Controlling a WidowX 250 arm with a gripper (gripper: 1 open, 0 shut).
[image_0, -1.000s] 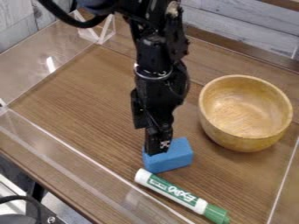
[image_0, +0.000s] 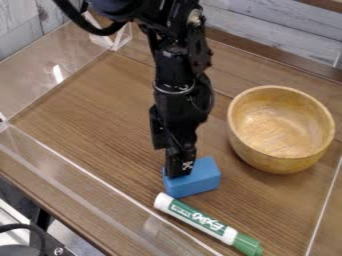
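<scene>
The black arm hangs down in the middle of the camera view, its gripper (image_0: 178, 160) pointing at the table just over a blue block (image_0: 198, 182). The fingertips are at the block's back left part; whether they touch it I cannot tell. The gripper looks open, though the dark fingers are hard to make out.
A large light wooden bowl (image_0: 278, 130) stands to the right. A white and green marker with a green right end lies in front of the block. The wooden table (image_0: 87, 120) is clear on the left. A black cable is at the lower left edge.
The arm and gripper have shifted very slightly over the block. The block, bowl and marker look unmoved.
</scene>
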